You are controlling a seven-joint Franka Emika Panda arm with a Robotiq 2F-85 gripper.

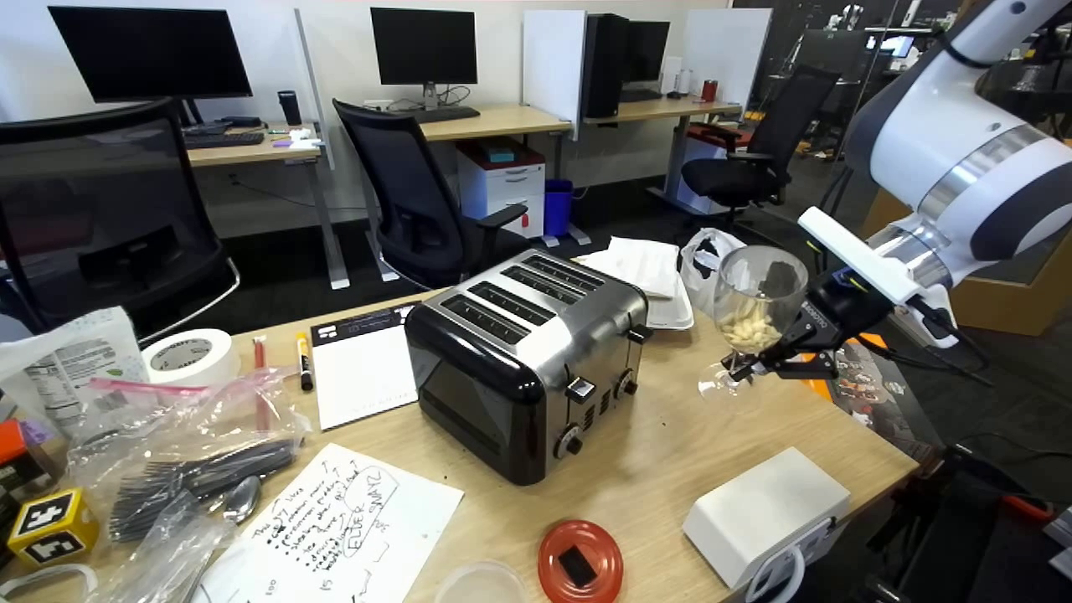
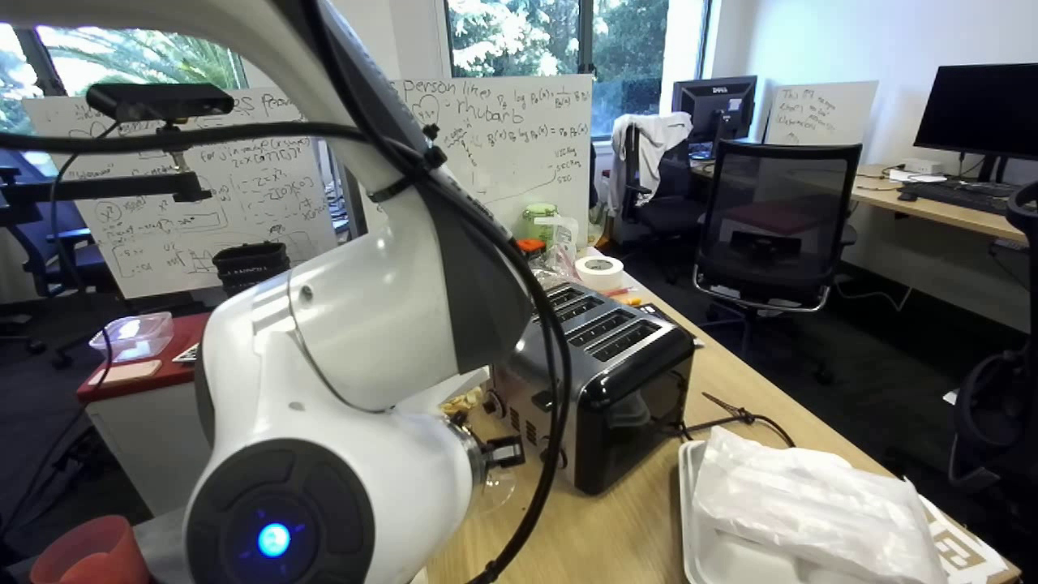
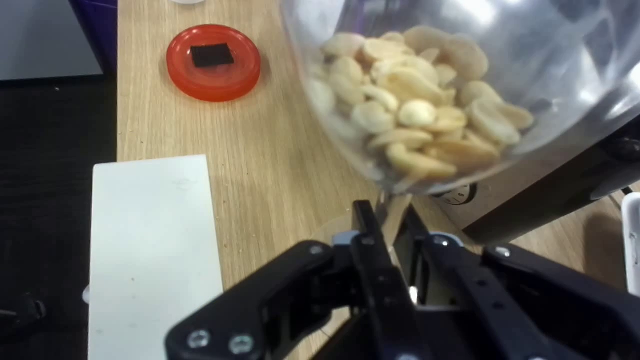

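A clear stemmed glass (image 1: 760, 281) with pale nuts (image 1: 749, 323) in its bowl stands at the table's right end in exterior view 1, behind and right of the toaster. My gripper (image 1: 749, 363) is shut on its stem, just below the bowl. From the wrist, the bowl with the nuts (image 3: 420, 108) fills the top right, and the stem (image 3: 394, 219) runs between the two dark fingers. Whether the foot touches the table is hard to tell. In exterior view 2 the arm hides most of the glass.
A steel and black toaster (image 1: 533, 352) occupies the table's middle. A white box (image 1: 769, 512) and a red lid (image 1: 580, 563) lie toward the front. Behind the glass are a white tray (image 1: 675, 311) and a plastic bag (image 1: 703, 263). Bare wood separates glass and box.
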